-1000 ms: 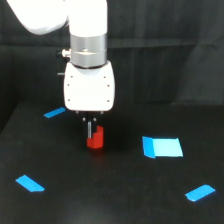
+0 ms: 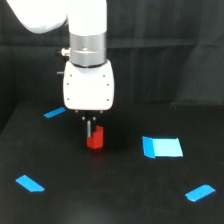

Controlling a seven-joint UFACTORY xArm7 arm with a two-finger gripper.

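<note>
A small red block (image 2: 95, 138) stands on the dark table, left of the middle in the camera view. Directly over it, my white gripper points down, and has its thin fingers at the block's upper left part. They overlap the block in this view. Whether the fingers are closed on it or only in front of it is too small and dark to tell.
A light blue, flat-looking piece (image 2: 168, 147) lies to the right of the block. Blue strips lie at the front left (image 2: 30, 184), front right (image 2: 200, 192) and back left (image 2: 54, 112). The dark surface between them looks clear.
</note>
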